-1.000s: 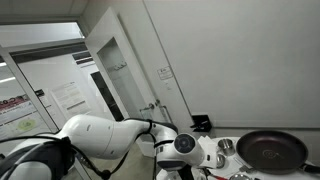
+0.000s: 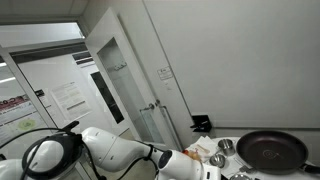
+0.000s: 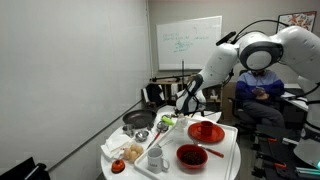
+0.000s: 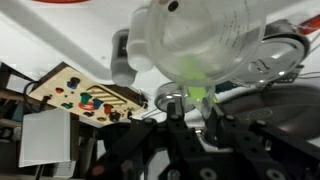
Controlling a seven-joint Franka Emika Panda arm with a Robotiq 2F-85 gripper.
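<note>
A translucent cup (image 4: 215, 40) fills the upper middle of the wrist view, close to the camera. Below it sits my gripper, apparently shut on the cup's edge, though the exact contact is hard to make out. Bright green shows by the rim and through the clear wall; I cannot tell whether that green thing touches the fingers. From the second exterior view, the gripper (image 3: 183, 112) is low over the far part of the white table, with a green object (image 3: 168, 121) close by. In the first exterior view the arm hides the fingertips.
A dark pan (image 2: 272, 151) lies by the wall, near small metal cups (image 2: 226, 147). On the table's nearer side are a red plate (image 3: 206, 132), a red pot (image 3: 194, 155), a white mug (image 3: 155, 158) and a tomato (image 3: 117, 166). A wooden pegboard (image 4: 85, 95) stands beyond the table.
In the first exterior view the arm's hand has dropped lower and turned, uncovering more of the small items near the wall. The pan and metal cups have stayed put.
</note>
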